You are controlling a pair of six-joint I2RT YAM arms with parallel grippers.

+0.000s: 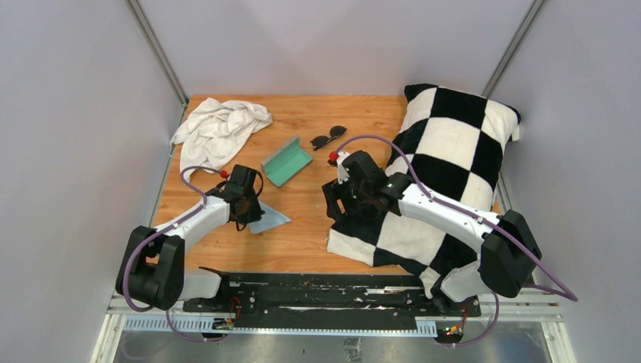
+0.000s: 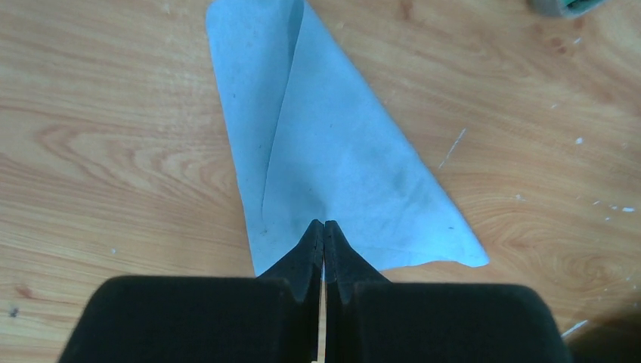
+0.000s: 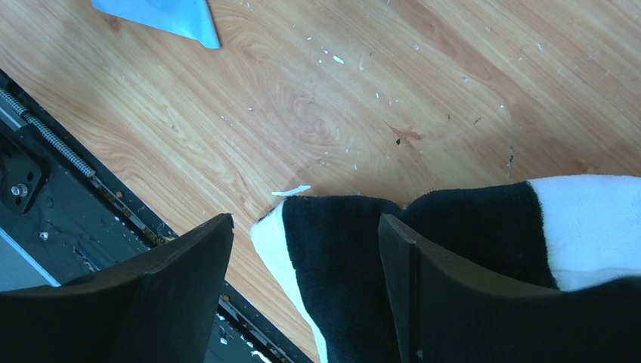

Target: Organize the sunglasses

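Note:
The blue cleaning cloth [image 2: 348, 166] lies folded and flat on the table, seen beyond my left gripper in the left wrist view. That gripper's tips meet with no cloth between them. In the top view, dark sunglasses [image 1: 328, 137] rest folded out at the back middle. An open case with a green lining [image 1: 287, 162] sits between them and the cloth. My right gripper is open and empty above the edge of the black-and-white checkered blanket [image 3: 332, 249].
A crumpled white cloth [image 1: 219, 128] occupies the back left. The checkered blanket covers the right side of the table. Bare wood [image 1: 306, 234] is free between the blue cloth and the blanket.

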